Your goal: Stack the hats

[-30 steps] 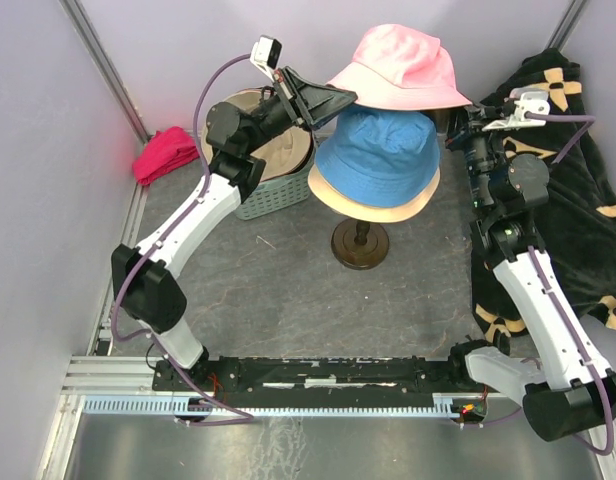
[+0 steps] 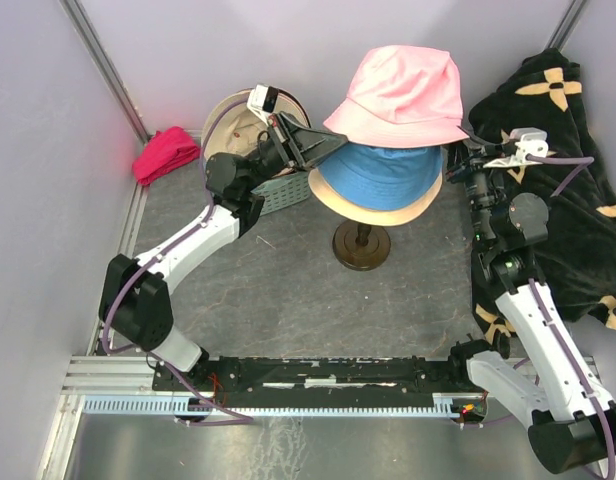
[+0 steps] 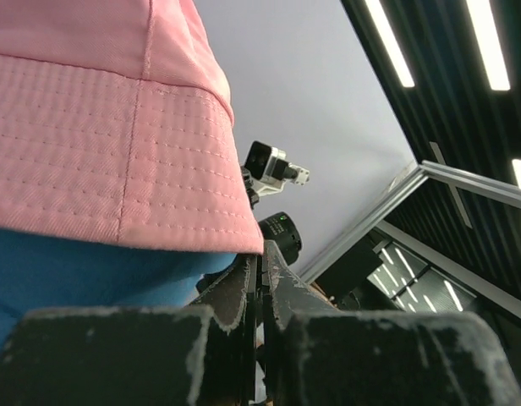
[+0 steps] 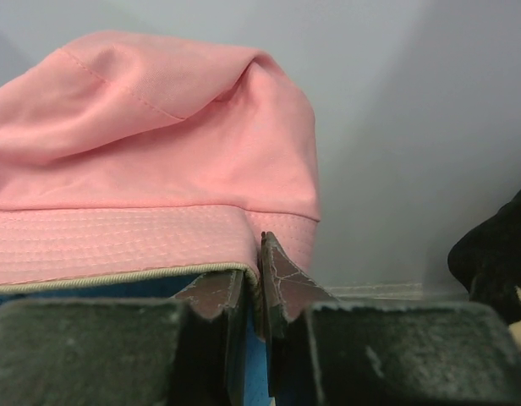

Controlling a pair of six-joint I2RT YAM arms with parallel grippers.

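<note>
The pink bucket hat [image 2: 403, 90] covers the crown of the blue hat [image 2: 383, 175] in the top view. Below the blue brim shows a tan brim [image 2: 378, 211], all carried on a stand with a round brown base [image 2: 361, 246]. My left gripper [image 2: 338, 142] is shut on the pink hat's brim at its left side; in the left wrist view the brim's edge reaches the fingertips. On the opposite side my right gripper pinches the brim, its piped edge running between the fingers. Whether the pink hat rests on the blue one is unclear.
A grey-green basket [image 2: 284, 192] with beige hats [image 2: 234, 132] stands behind the left arm. Red cloth [image 2: 166, 155] lies at the back left. A black patterned blanket [image 2: 578, 230] fills the right side. Front floor is clear.
The pink hat has come down and forward over the blue hat, hiding more of its crown. Both grippers have moved along with it, keeping their hold on the brim.
</note>
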